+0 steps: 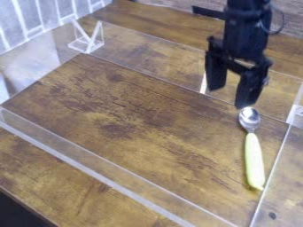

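Observation:
My black gripper (233, 75) hangs over the right rear of the clear-walled area, open, its two dark fingers apart and blurred. Just below and to the right of it a silver spoon head (247, 118) lies on the wood. A long pale yellow-green object (253, 162) lies below the spoon head, near the right wall; whether it is the spoon's handle or a separate thing is hard to tell. A narrow white item (204, 82) shows partly behind the gripper.
A clear low wall (106, 168) rings the wooden floor (124, 120). A small white bracket (89, 40) stands at the back left, near a grey wall with white lines. The middle and left of the floor are clear.

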